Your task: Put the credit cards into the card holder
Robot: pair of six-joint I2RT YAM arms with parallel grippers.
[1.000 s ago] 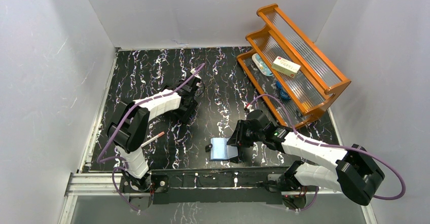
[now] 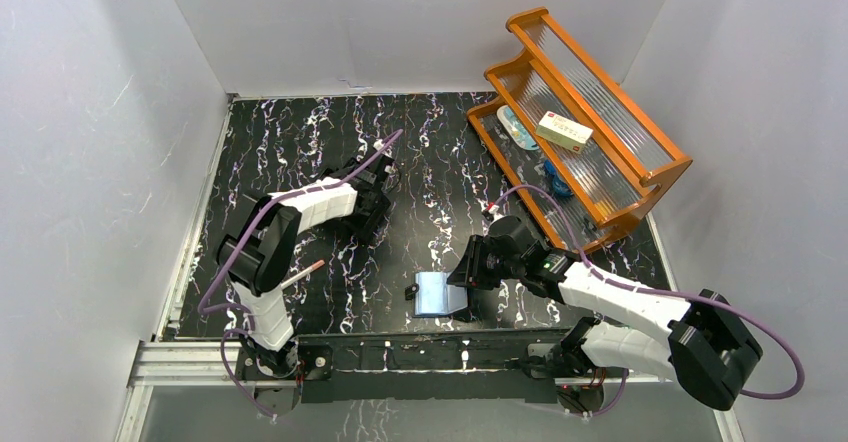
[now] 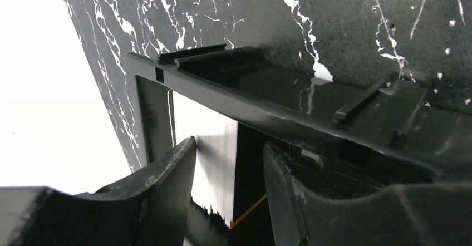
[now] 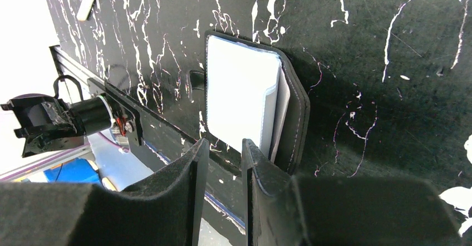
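A stack of white cards point(image 3: 206, 137) stands on edge inside a black box point(image 3: 278, 109) in the left wrist view. My left gripper reaches into that box, its fingers apart, one overlapping the stack and the other over the dark space to its right. Whether a finger touches a card I cannot tell. The card holder point(image 4: 236, 84) lies spread on the table, with pale clear sleeves and a dark stitched cover. Over its near edge is my right gripper, partly open, with nothing held between its fingertips. From above, my left hand largely hides the box.
A wooden rack point(image 2: 600, 132) with a small green-and-white box point(image 2: 564, 132) fills the back right. A thin orange-tipped stick point(image 2: 303, 274) lies beside the left arm. The marble table point(image 2: 420, 202) is clear between the two hands.
The left arm's elbow has shifted slightly to the right, its hand still at the black box. The right arm's elbow has moved slightly; the card holder lies where it was.
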